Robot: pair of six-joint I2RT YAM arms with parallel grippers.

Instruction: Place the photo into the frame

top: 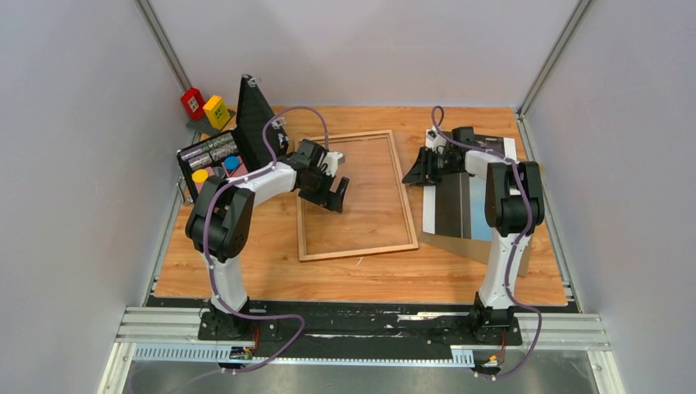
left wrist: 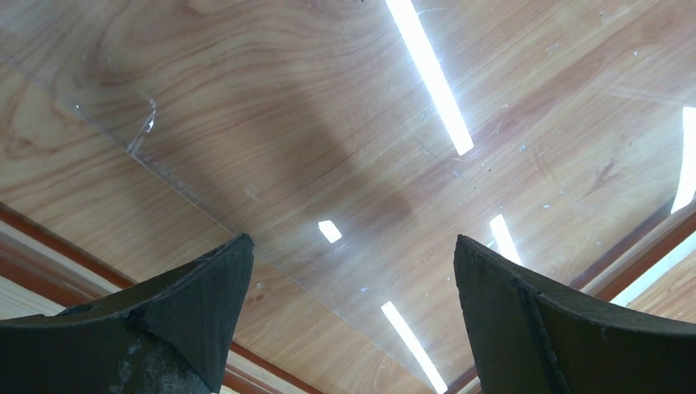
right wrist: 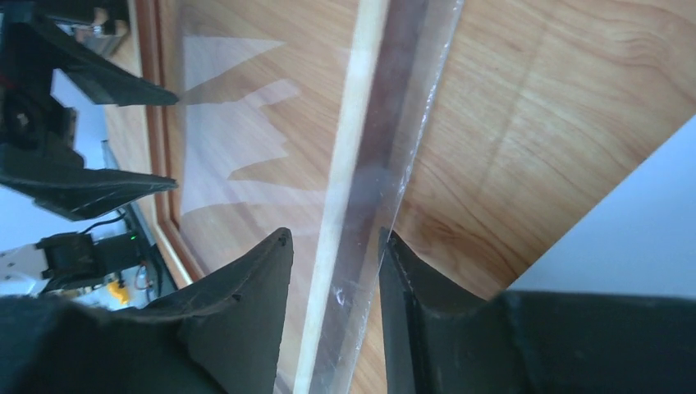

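A wooden frame (top: 356, 255) with a clear pane lies mid-table. My left gripper (top: 334, 194) hangs open over it; its wrist view shows only pane (left wrist: 345, 164) between the fingers. My right gripper (top: 414, 175) is at the frame's right side. In its wrist view, the right gripper has its fingers apart, with a clear strip edge beside the right finger; whether it touches cannot be told. To the right lie printed sheets (top: 451, 213) on brown board, the photo presumably among them, partly under the right arm.
An open black case (top: 254, 123) with coloured discs stands at the back left, beside red (top: 193, 103) and yellow (top: 216, 112) blocks. Bare table (top: 369, 283) lies in front of the frame.
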